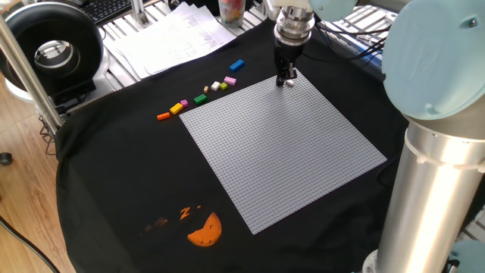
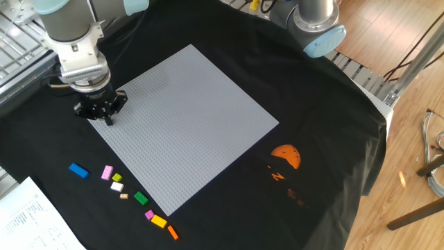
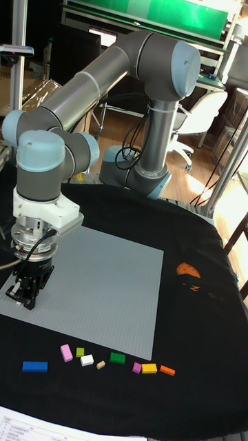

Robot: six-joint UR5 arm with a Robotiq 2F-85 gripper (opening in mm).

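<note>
My gripper points down at one corner of the grey studded baseplate, its black fingers low over the surface. A small pale patch shows beside the fingertips in exterior view 1; whether it is a brick or part of the gripper, I cannot tell. From exterior view 2, the gripper covers that corner, and the gap between its fingers is too small to make out. Loose bricks lie in a rough row off the plate: blue, pink, lime, white, tan, green, purple, yellow and orange.
Most of the baseplate is bare. Black cloth surrounds it, with an orange printed patch on one side. Paper sheets and a cup stand beyond the bricks. The arm's base column rises beside the plate.
</note>
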